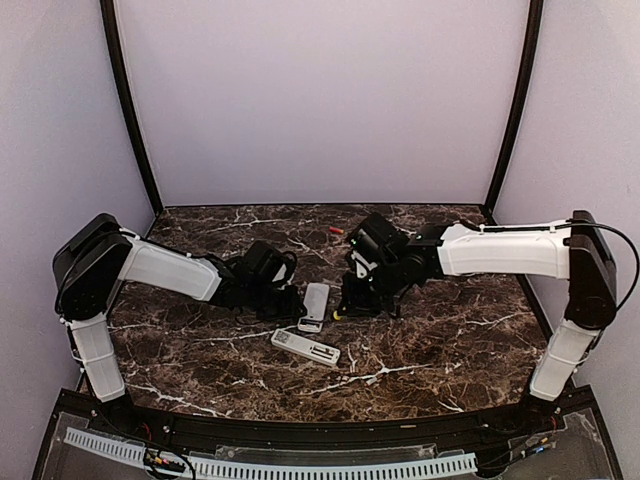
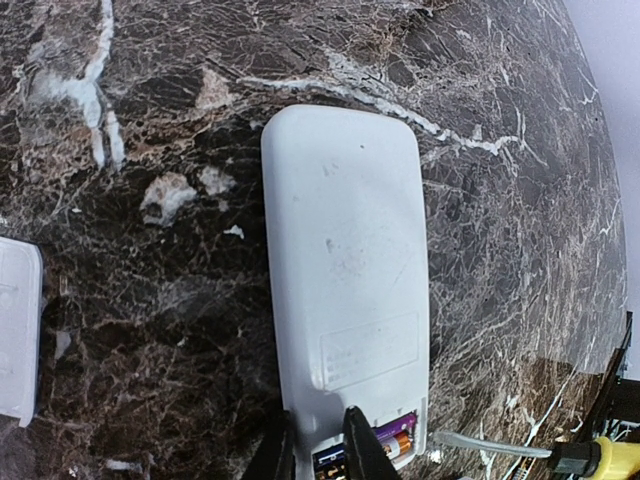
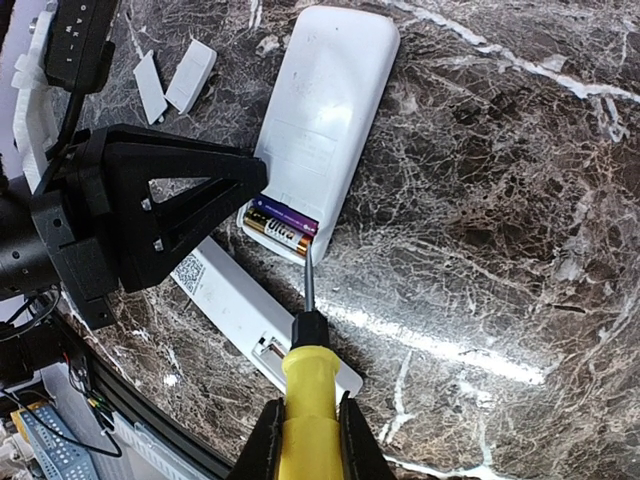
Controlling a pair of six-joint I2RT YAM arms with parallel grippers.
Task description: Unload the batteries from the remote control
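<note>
A white remote (image 1: 318, 303) lies face down with its battery bay open. Inside sit a purple battery (image 3: 285, 215) and a black-and-orange battery (image 3: 277, 231), side by side. My left gripper is at the remote's edge beside the bay, its fingers closed on that edge. My right gripper is shut on the yellow handle of a thin-shafted tool (image 3: 310, 375). The tool's metal tip (image 3: 308, 262) reaches the bay's right end, by the end of the black-and-orange battery; whether it touches the battery cannot be told.
A second white remote (image 1: 306, 347) lies in front of the first, towards the table's near edge. Two small white pieces (image 3: 190, 76) rest beyond the left gripper. Further back is a small red object (image 1: 336, 230). The table's right side is clear.
</note>
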